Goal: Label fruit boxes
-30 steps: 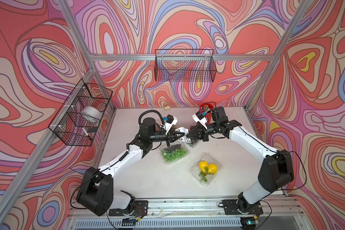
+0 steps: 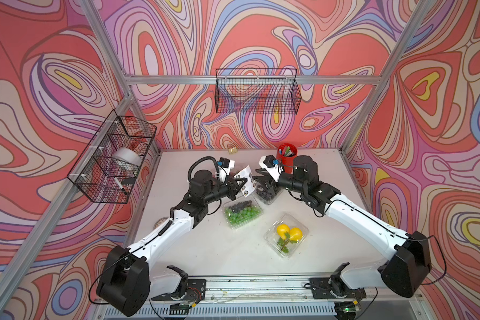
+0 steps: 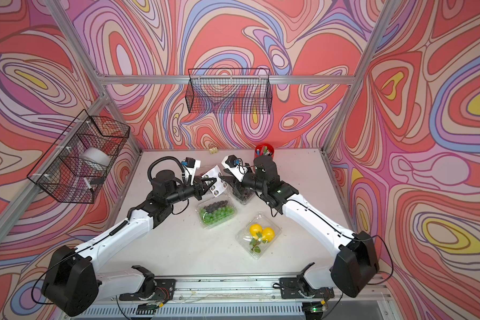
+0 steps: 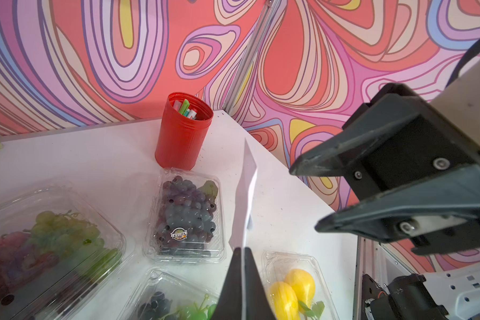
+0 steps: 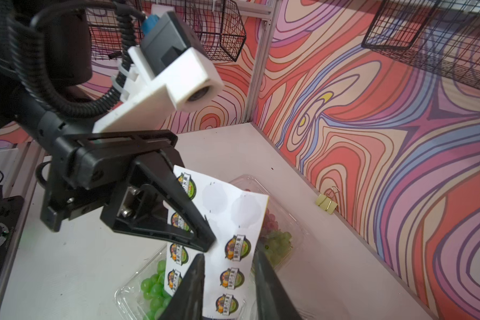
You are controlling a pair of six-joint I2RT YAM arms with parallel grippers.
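My left gripper is shut on a white label sheet [image 4: 244, 202], which stands edge-on above its fingertips. In the right wrist view the sheet [image 5: 216, 218] shows several round fruit stickers and two blank circles near its top. Facing it, my right gripper is open with nothing between its fingers, close to the sheet but apart in the left wrist view. A clear box of dark grapes [image 4: 189, 205] carries a round sticker [image 4: 179, 233]. Other boxes hold green and dark grapes [image 2: 242, 213], yellow fruit [image 2: 286, 234], and red and green grapes [image 4: 48, 245].
A red cup [image 4: 182, 136] with pens stands at the back right. A yellow clip [image 5: 326, 202] lies by the back edge. Wire baskets [image 2: 257, 95] hang on the frame. The table's front left and right side are clear.
The right gripper is a little further left than it was a second ago. The left gripper turned and shifted slightly left, keeping the sheet.
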